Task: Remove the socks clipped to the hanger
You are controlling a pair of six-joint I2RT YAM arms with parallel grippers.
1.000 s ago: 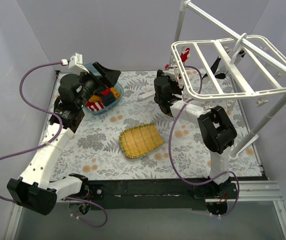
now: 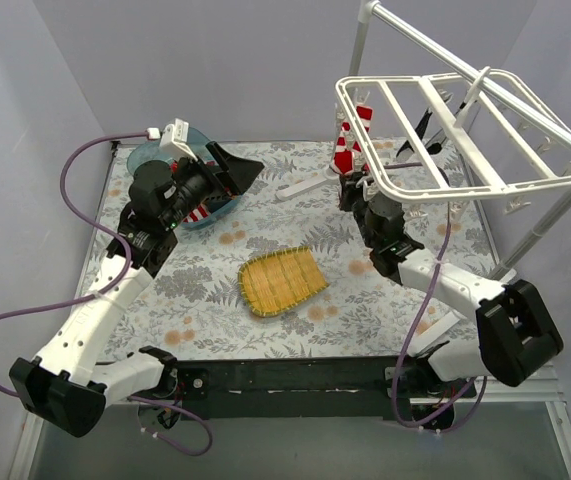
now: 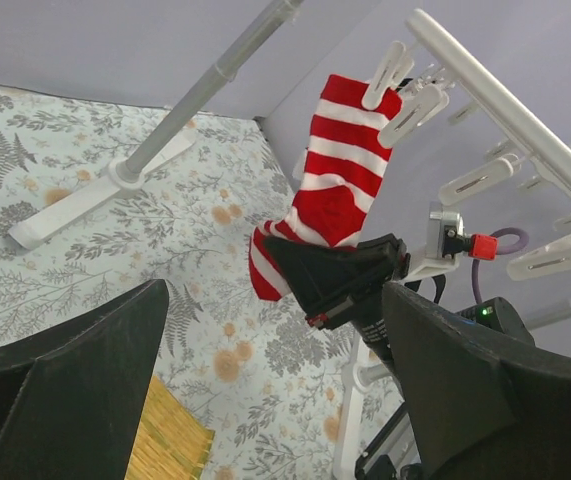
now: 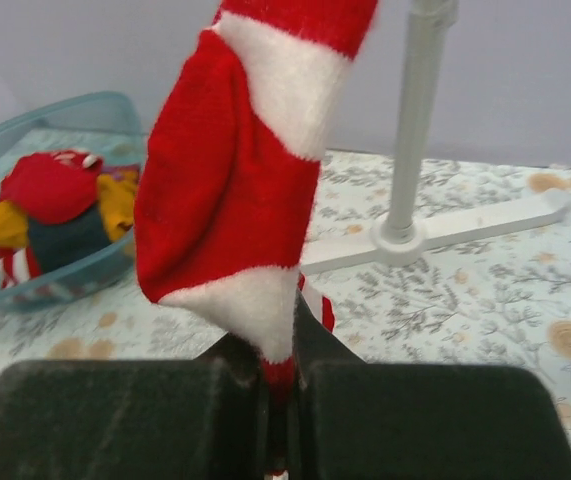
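Note:
A red-and-white striped sock (image 3: 343,165) hangs from white clips (image 3: 405,95) at the corner of the white hanger (image 2: 420,133). My right gripper is shut on the sock's lower part, and the cloth runs upward from between its fingers. In the top view the sock (image 2: 350,140) shows just behind the right gripper (image 2: 353,185), partly behind the hanger frame. My left gripper (image 2: 248,177) stands open and empty above the table's left half; in the left wrist view its fingers (image 3: 80,385) are wide apart, well short of the sock.
A blue-tinted basket (image 4: 65,285) with socks in it stands at the back left, partly under the left arm. A woven mat (image 2: 283,281) lies mid-table. Dark socks (image 2: 423,125) hang farther right on the hanger. The stand's pole (image 4: 415,130) rises behind the sock.
My right gripper has moved right and forward, and its arm has swung right. More of the striped sock shows now. The left arm has shifted slightly right. The hanger has tilted slightly.

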